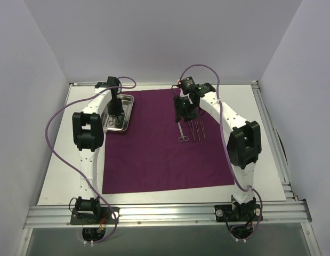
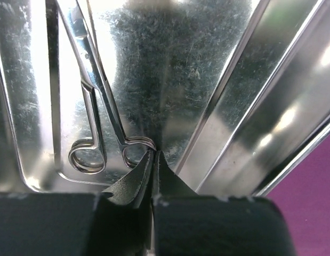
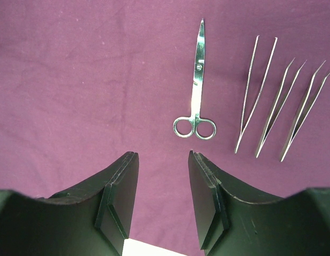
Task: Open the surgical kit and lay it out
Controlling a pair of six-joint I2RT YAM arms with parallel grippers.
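In the left wrist view a ring-handled clamp (image 2: pixel 99 80) lies in the steel tray (image 2: pixel 223 101). My left gripper is shut on the edge of its right finger ring, low over the tray floor. Over the purple cloth (image 3: pixel 74 96), my right gripper stands open with nothing between its fingers. Ahead of it lie scissors (image 3: pixel 197 85), points away from me. To their right, three slender tweezers (image 3: pixel 254 96) rest side by side on the cloth.
The tray's raised rim (image 1: pixel 132 101) stands on the cloth's left edge. Bare purple cloth (image 1: pixel 149 160) fills the middle and front. White table (image 1: pixel 61 165) shows around it.
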